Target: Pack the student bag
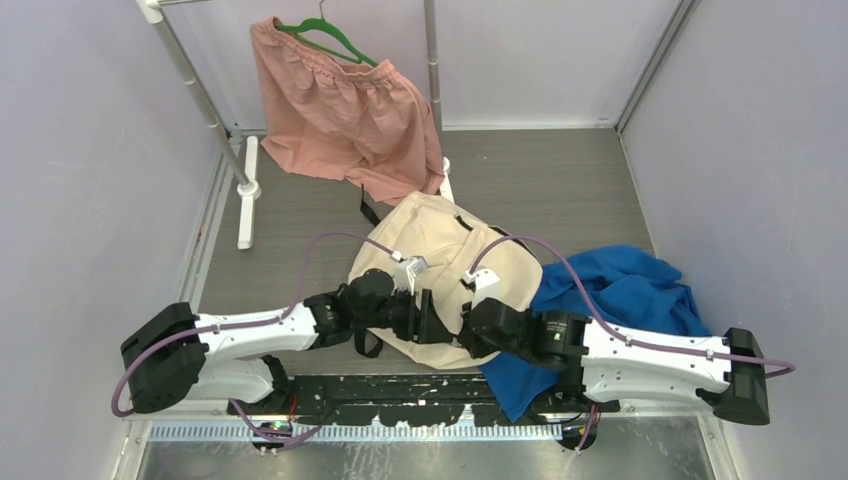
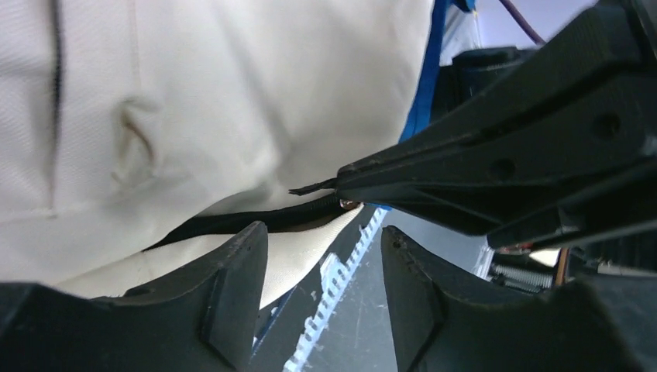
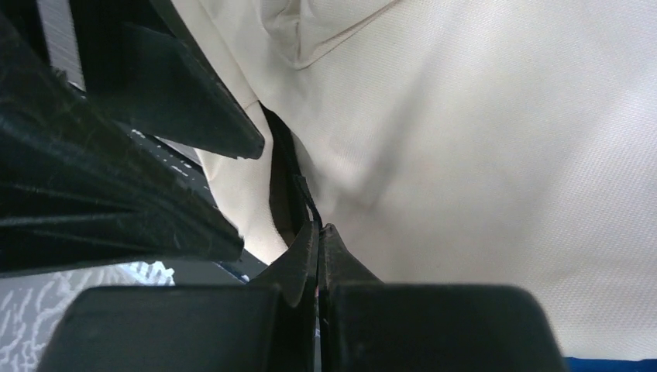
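A cream bag (image 1: 420, 222) lies flat in the middle of the floor, both arms reaching over its near part. In the right wrist view my right gripper is shut on a thin black zipper pull (image 3: 306, 200) at the bag's near edge. The black zipper (image 2: 240, 222) runs along that edge in the left wrist view, with a gap in the fabric beside it. My left gripper stands open just beside the right one, nothing between its fingers, close to the same edge.
Blue cloth (image 1: 625, 285) lies right of the bag, partly beneath it. Behind hang pink shorts (image 1: 345, 110) on a green hanger (image 1: 325, 32). Bare floor (image 1: 560, 180) shows at the back right. The two grippers are very close together.
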